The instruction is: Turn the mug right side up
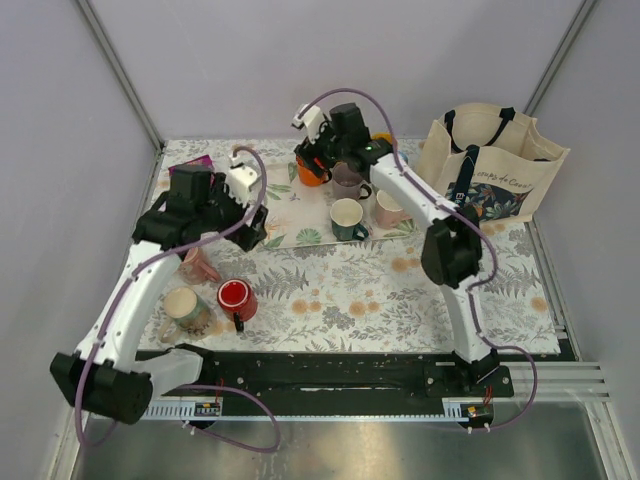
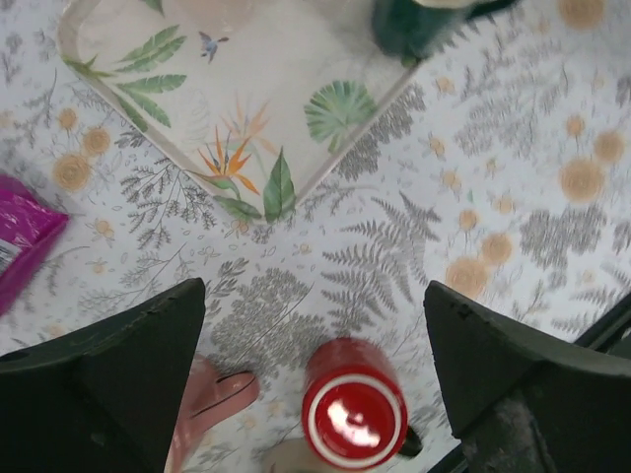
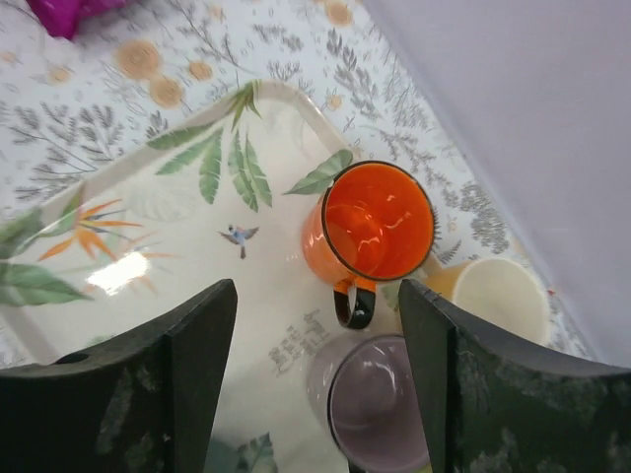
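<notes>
An orange mug [image 3: 367, 222] with a black handle stands upright on the tray, seen from above in the right wrist view. My right gripper hovers over it, fingers apart with nothing visibly held. My left gripper is open above the tabletop near a red mug [image 2: 353, 414] with a dark handle, which appears to lie near a pink mug [image 2: 192, 414] at the lower left.
The tray [image 1: 290, 225] also holds a grey mug [image 3: 380, 394], a teal mug [image 1: 347, 217] and others. A tote bag [image 1: 510, 170] stands at the right. The front middle of the table is clear.
</notes>
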